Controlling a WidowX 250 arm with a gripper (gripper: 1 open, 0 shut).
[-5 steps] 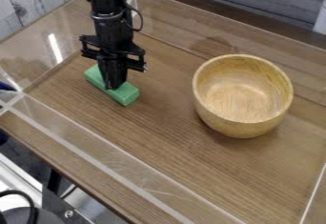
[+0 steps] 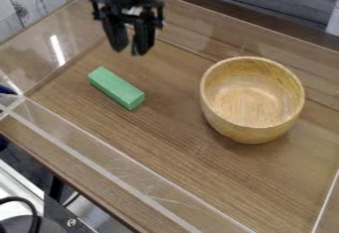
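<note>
A green block (image 2: 115, 87) lies tilted on the wooden table, left of centre. My gripper (image 2: 127, 41) is raised at the top, above and behind the block, apart from it, its dark fingers open and blurred. A large pale wooden bowl (image 2: 252, 98) sits at the right.
The table (image 2: 169, 182) is bare across the front and centre. Its far left corner shows at the top left, with a pale wooden wall beyond it.
My gripper has lifted away from the green block and moved up toward the back of the table. The block is left lying on the table.
</note>
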